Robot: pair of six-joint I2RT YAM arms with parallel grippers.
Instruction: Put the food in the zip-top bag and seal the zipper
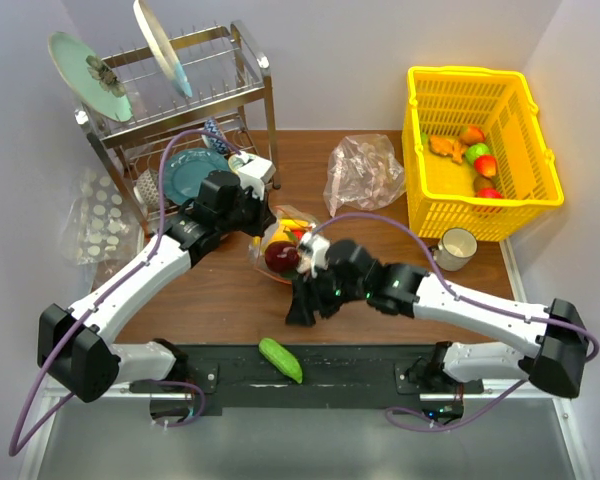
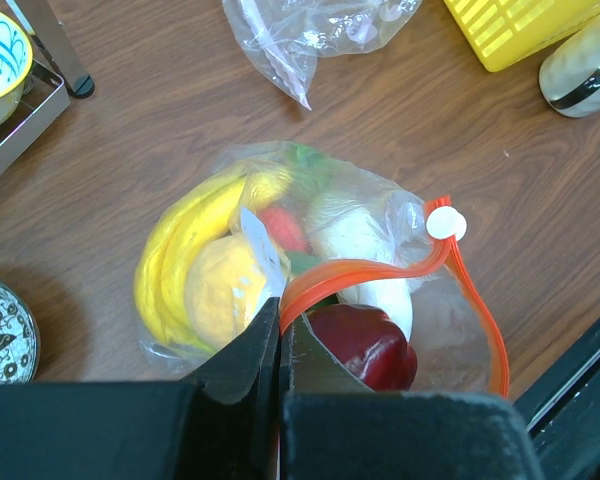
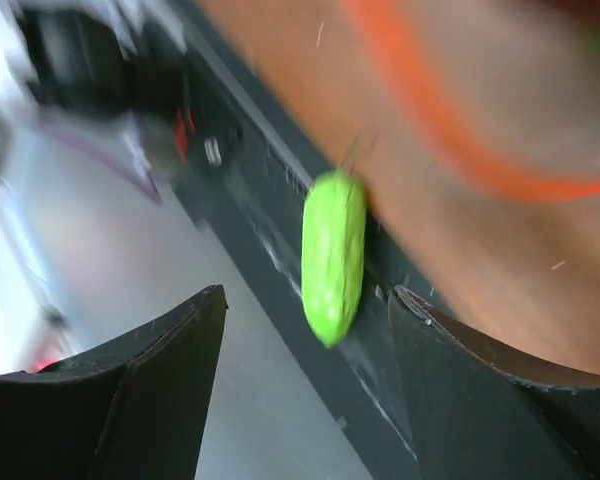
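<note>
The clear zip top bag (image 2: pixel 450 350) with its orange zipper rim stands on the table holding bananas (image 2: pixel 170 260), an eggplant-like dark red food (image 2: pixel 365 345), a white food and other pieces. My left gripper is shut on the bag's orange rim (image 2: pixel 345 270). The green cucumber-like food (image 1: pixel 281 360) lies outside the bag, on the black strip at the table's front edge. My right gripper is open with nothing held; in the right wrist view the green food (image 3: pixel 332 255) shows beyond and between its fingers.
A yellow basket (image 1: pixel 425 215) with several foods stands at the right, a mug (image 1: pixel 456 249) in front of it. An empty-looking clear bag (image 1: pixel 365 172) lies behind. The dish rack (image 1: pixel 267 110) is at the back left. Bare wood lies in front of the bag.
</note>
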